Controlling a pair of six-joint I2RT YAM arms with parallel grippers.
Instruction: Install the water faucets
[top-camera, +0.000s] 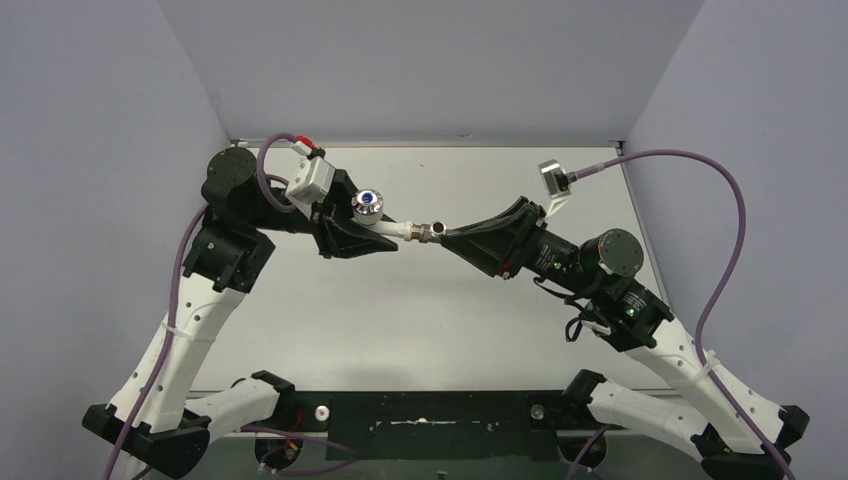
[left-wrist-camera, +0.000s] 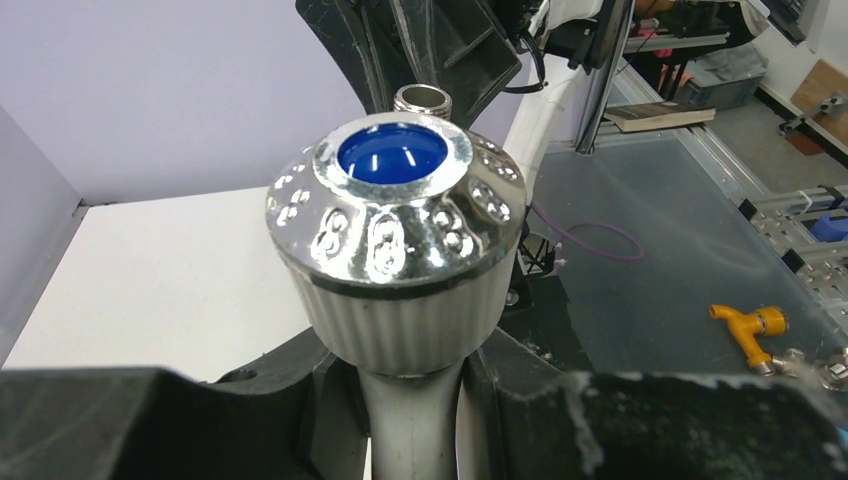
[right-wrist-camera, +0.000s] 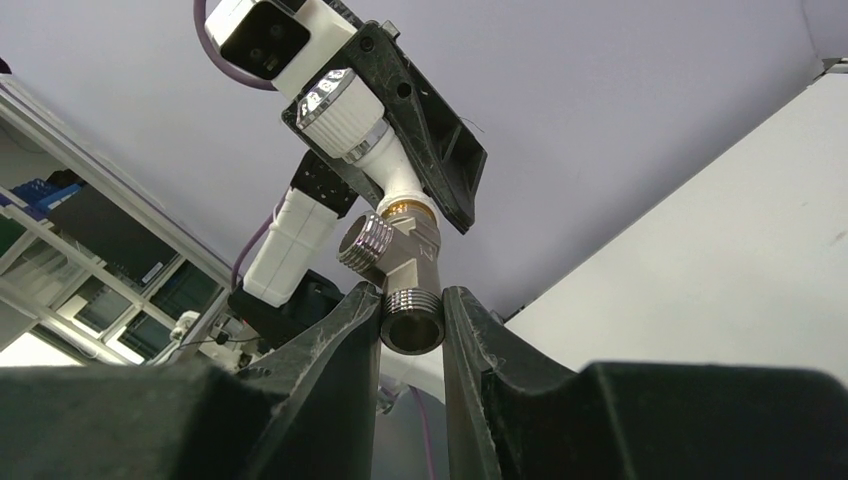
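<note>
High above the white table in the top view, a white faucet (top-camera: 393, 229) with a chrome knob and blue cap is pinched by my left gripper (top-camera: 390, 232). In the left wrist view the knob (left-wrist-camera: 400, 235) stands above that gripper's fingers, which close on the white body under it. From the other side, my right gripper is shut on a metal tee fitting (right-wrist-camera: 412, 255), at its threaded end. The tee's other end meets the faucet outlet at a brass-coloured ring (right-wrist-camera: 408, 208); how deep the threads sit is hidden. A side port (right-wrist-camera: 365, 240) sticks out, uncovered.
The white tabletop (top-camera: 420, 320) below is bare. Grey walls enclose the back and sides. An orange tap (left-wrist-camera: 752, 330) and metal fittings (left-wrist-camera: 835, 368) lie far off at the right in the left wrist view.
</note>
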